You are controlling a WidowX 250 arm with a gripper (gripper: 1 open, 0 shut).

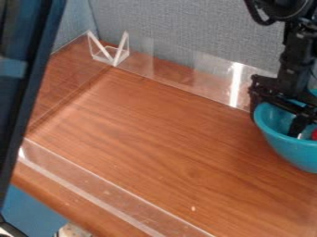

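My black gripper (292, 111) reaches down at the right edge into a teal bowl (280, 148), its fingers partly hidden by the bowl's rim and the frame edge. The view does not clearly show the finger gap. A small red object (312, 135) lies in the bowl beside the fingers, mostly out of view.
A wooden table (148, 139) fills the middle and is clear, with clear plastic edging. A clear plastic bracket with white edges (107, 51) sits at the back left corner. A grey wall is behind, and a dark post stands at the left.
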